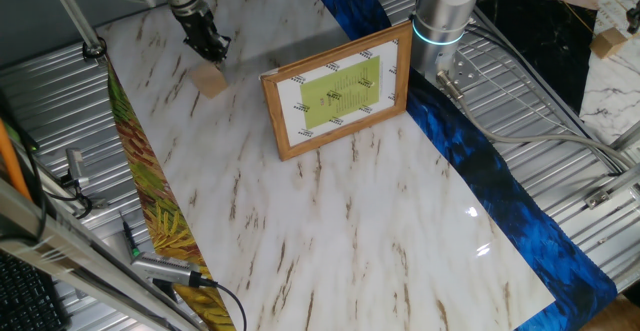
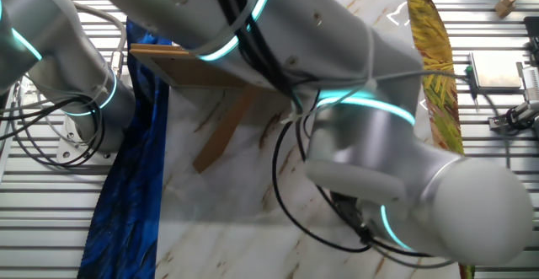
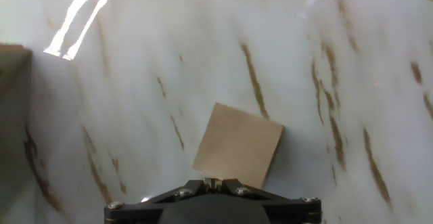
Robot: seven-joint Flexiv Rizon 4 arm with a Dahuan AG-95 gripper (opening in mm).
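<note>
A plain light-brown wooden block (image 1: 209, 80) rests on the marble-patterned tabletop (image 1: 330, 231), toward the far left in exterior view 1. My gripper (image 1: 221, 64) is low beside the block, at its far side. From the wrist, the gripper looks shut, its black fingertips meeting with nothing showing between them. The block (image 3: 238, 143) lies just beyond the tips, turned at an angle, its near edge partly covered by them; whether they touch cannot be told. Exterior view 2 has both block and gripper hidden by the arm (image 2: 370, 144).
A wooden picture frame (image 1: 283, 121) stands upright right of the block; its back leg (image 2: 223, 136) props it from behind. Blue cloth (image 1: 480, 171) and yellow-green cloth (image 1: 160, 211) line the table's sides. The near half of the tabletop is clear.
</note>
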